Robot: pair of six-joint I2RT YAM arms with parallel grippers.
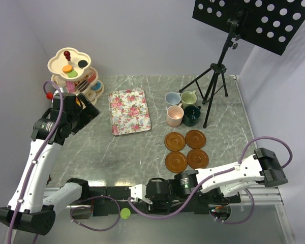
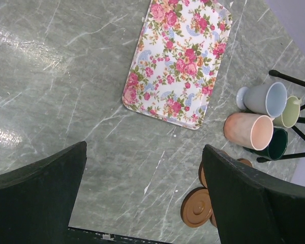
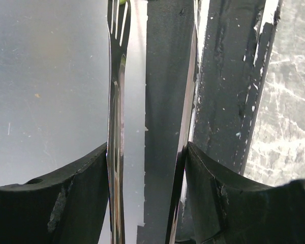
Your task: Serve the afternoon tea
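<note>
My left gripper (image 1: 84,113) hangs open at the left, above the grey counter; its wrist view shows the floral tray (image 2: 175,61), cups (image 2: 244,129) in pink, blue, pale green and dark green, and brown coasters (image 2: 195,208). The tiered cream stand (image 1: 57,63) at the back left holds small toy pieces. My right gripper (image 1: 153,199) is low at the front edge. In its wrist view the fingers are part open above dark and metal strips, holding metal tongs upright, their fork-shaped arm along the left finger.
A black music stand (image 1: 216,68) stands at the back right beside the cups. Walls close the back and both sides. The middle front of the counter (image 1: 122,157) is clear. Dark rails and a metal surface run along the front.
</note>
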